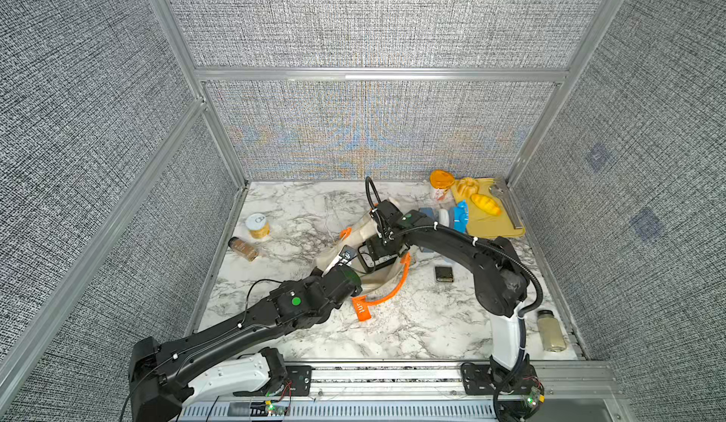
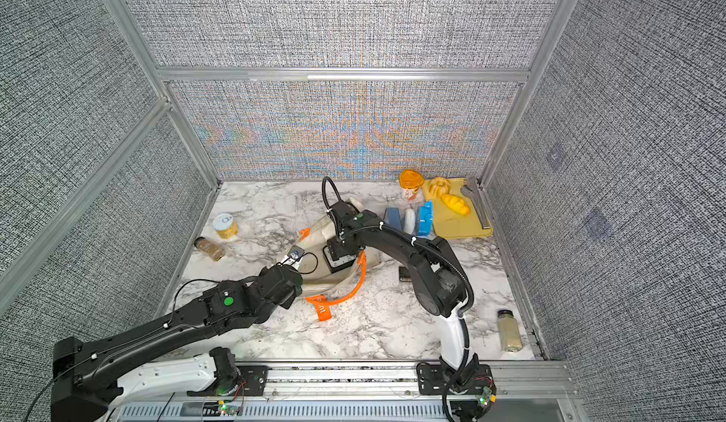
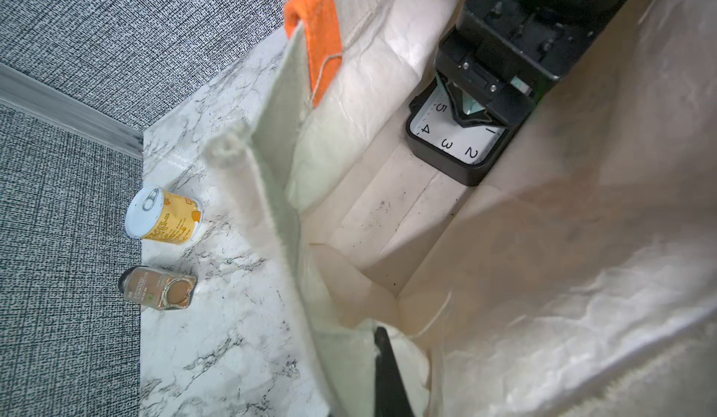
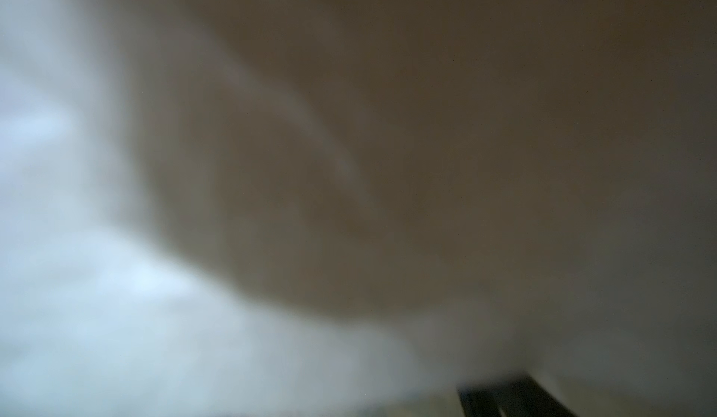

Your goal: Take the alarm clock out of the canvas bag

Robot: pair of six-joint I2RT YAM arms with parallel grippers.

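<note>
The canvas bag (image 3: pixel 567 252) lies open mid-table with orange straps (image 1: pixel 393 286). Inside it is the black alarm clock (image 3: pixel 448 136) with a white numbered face. The right gripper reaches into the bag directly over the clock; in the left wrist view its fingers are at the face, and whether they grip the clock is unclear. The right wrist view is mostly blurred cloth. My left gripper is at the bag's near left part, largely hidden by canvas, and whether it is open or shut is hard to see.
A can (image 1: pixel 257 225) and a jar (image 1: pixel 243 249) stand or lie at left. A yellow board (image 1: pixel 491 225) with food items sits back right, a small black object (image 1: pixel 444 273) right of the bag, a bottle (image 1: pixel 551 331) front right.
</note>
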